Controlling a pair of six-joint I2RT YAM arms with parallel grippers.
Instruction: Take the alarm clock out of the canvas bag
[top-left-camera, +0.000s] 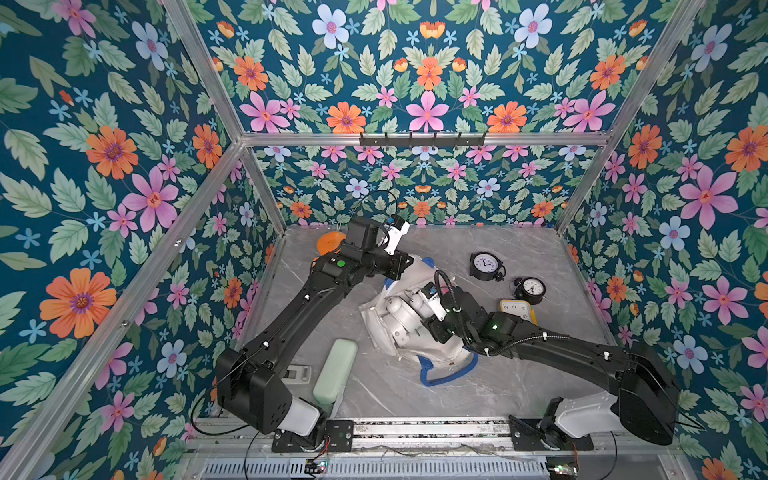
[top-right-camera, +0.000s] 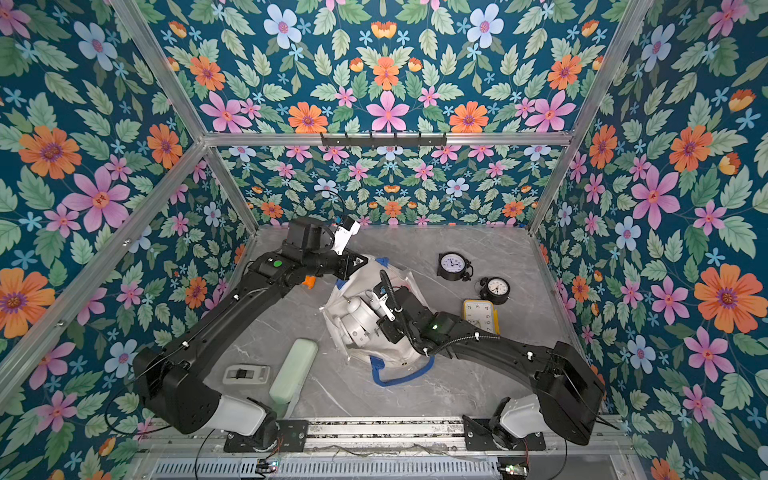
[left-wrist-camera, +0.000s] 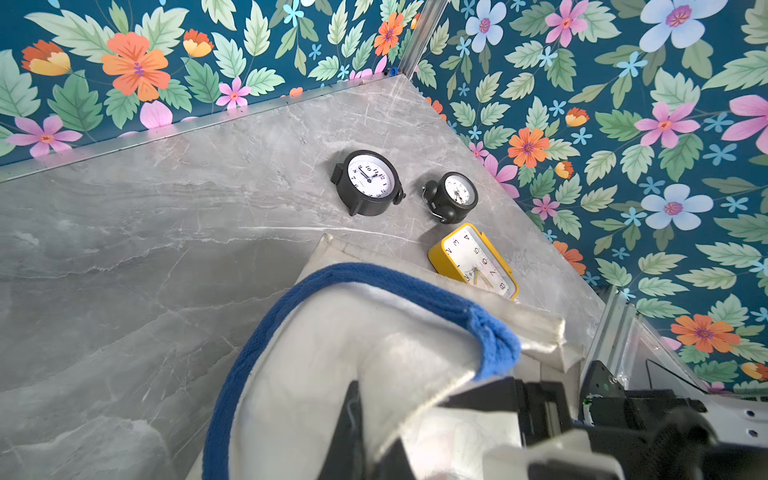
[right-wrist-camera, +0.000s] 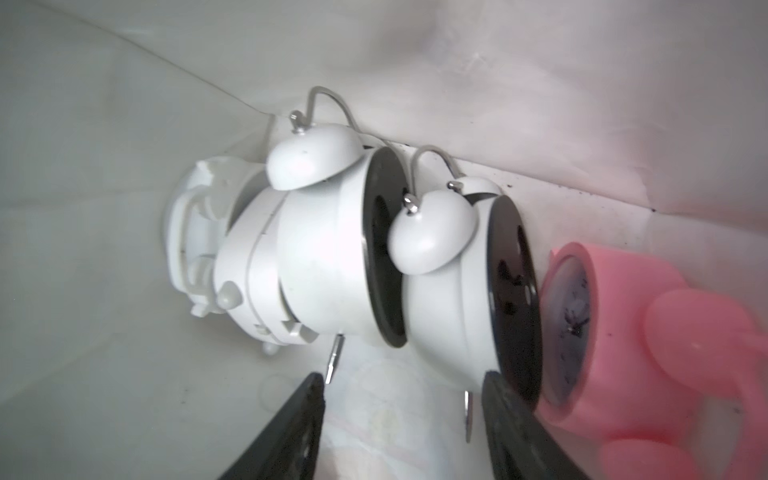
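Observation:
The cream canvas bag (top-left-camera: 384, 328) with blue handles lies open at mid-table. My left gripper is at its rear rim, the fingers shut with canvas over and around them; a grip on it is unclear. My right gripper is inside the bag, part open with nothing between its fingertips. In the right wrist view several white alarm clocks (right-wrist-camera: 324, 248) stand in a row just beyond it, two with bells on top, and a pink clock (right-wrist-camera: 616, 344) sits at the right.
Two black clocks (top-right-camera: 453, 264) and a yellow clock (top-right-camera: 480, 316) lie right of the bag. A green case (top-right-camera: 294, 372) and a small grey item (top-right-camera: 246, 373) are front left. An orange item (top-left-camera: 328, 240) is at back left, partly hidden. Metal rails edge the table.

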